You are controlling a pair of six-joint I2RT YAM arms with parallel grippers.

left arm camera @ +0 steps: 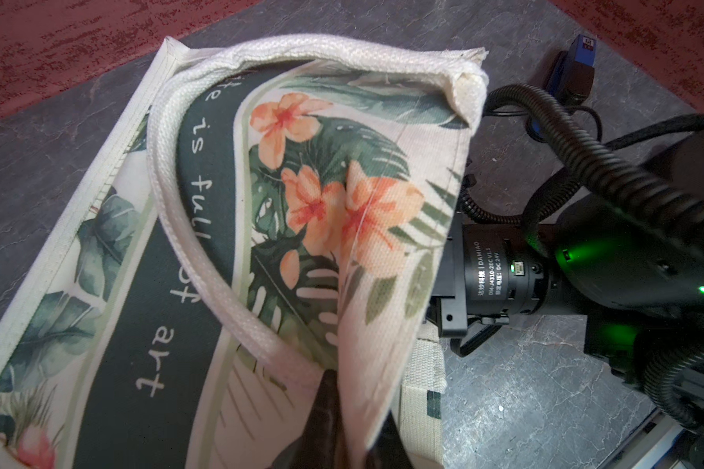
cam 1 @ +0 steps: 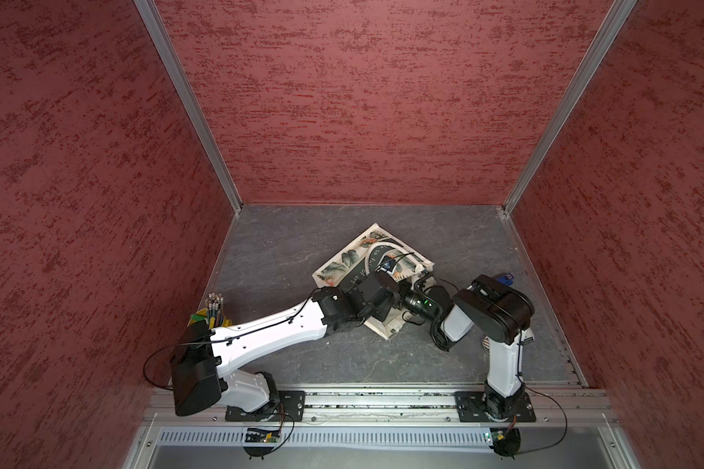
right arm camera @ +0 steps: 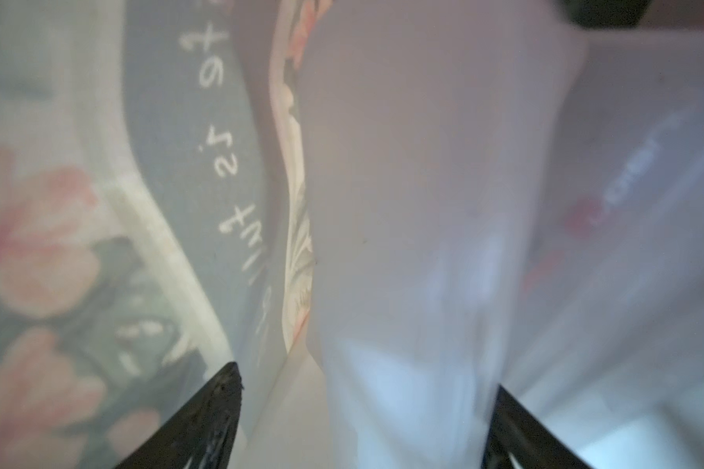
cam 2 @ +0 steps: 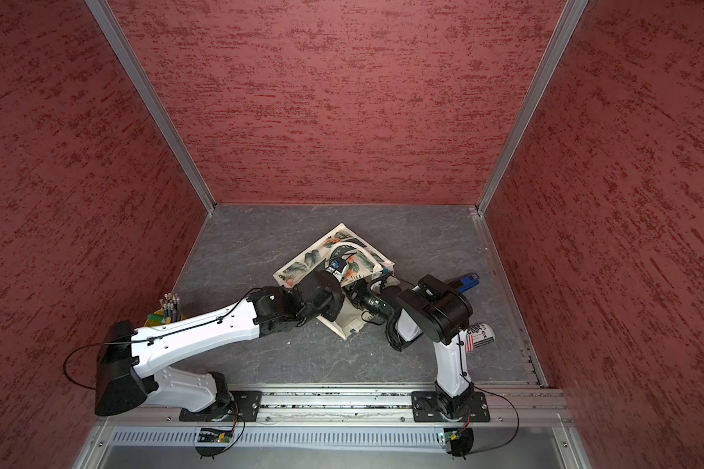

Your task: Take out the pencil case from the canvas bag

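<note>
The canvas bag (cam 1: 340,269) (left arm camera: 109,258) with leaves, flowers and lettering lies at the table's centre. My left gripper is shut on the bag's cloth near its opening. My right gripper is inside the bag, part open, around a pale, translucent, blurred item (right arm camera: 406,234); whether it grips that item cannot be told. In the top views the arms hide the bag's opening and both fingertips. I cannot tell for sure which item inside is the pencil case.
A yellow holder (cam 2: 152,319) with brushes stands at the left. A blue object (cam 2: 465,283) and a white can (cam 2: 480,334) lie at the right. The table's back is clear.
</note>
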